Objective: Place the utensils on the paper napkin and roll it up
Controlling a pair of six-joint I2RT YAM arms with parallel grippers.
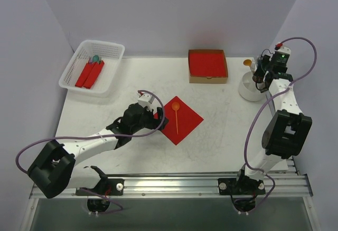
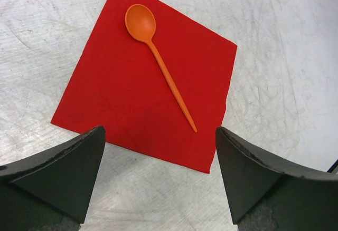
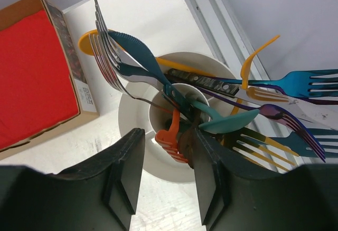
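Note:
An orange spoon [image 2: 170, 82] lies on the flat red napkin [image 2: 113, 88], bowl toward one corner. My left gripper is open above the napkin's near edge, nothing between its fingers. At the back right, the white utensil holder [image 1: 248, 89] stands partly under my right gripper [image 1: 259, 77]. In the right wrist view, the right gripper is open, its fingertips either side of an orange-red fork [image 3: 170, 136] in the holder's inner cup. A gap shows left of that fork; contact on the right is unclear because a brown handle [image 3: 186, 142] crowds there.
More forks, knives and spoons fan out of the holder, such as a teal fork [image 3: 311, 83]. Beside it sits a cardboard box [image 1: 208, 80] of red napkins. A white basket [image 1: 113, 65] with red rolls stands far left. The table's front is clear.

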